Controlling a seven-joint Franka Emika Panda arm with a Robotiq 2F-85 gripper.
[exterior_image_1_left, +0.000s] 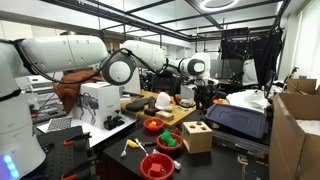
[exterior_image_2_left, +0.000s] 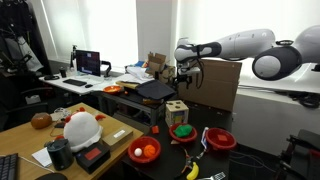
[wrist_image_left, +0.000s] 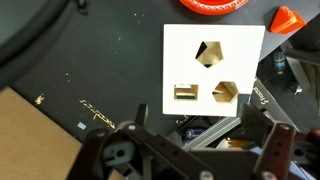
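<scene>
A pale wooden shape-sorter box (exterior_image_1_left: 197, 140) stands upright on the dark table. From the wrist view, the box's top (wrist_image_left: 182, 68) shows cut-out holes of several shapes, among them a pentagon, a hexagon and a slot. My gripper (exterior_image_1_left: 200, 100) hangs in the air above this box, clear of it. Its fingers are spread wide, with a finger on either side of the wrist view and nothing held between them. In the second exterior view the box (exterior_image_2_left: 176, 116) sits beneath the arm.
Red bowls stand near the box: one (exterior_image_2_left: 218, 139) with a red cube, one with green contents (exterior_image_2_left: 182, 131), and one with small round items (exterior_image_2_left: 144, 151). A banana (exterior_image_2_left: 192, 173) lies in front. A blue-grey tray (exterior_image_1_left: 237, 121) and cardboard box (exterior_image_1_left: 295, 132) border the right.
</scene>
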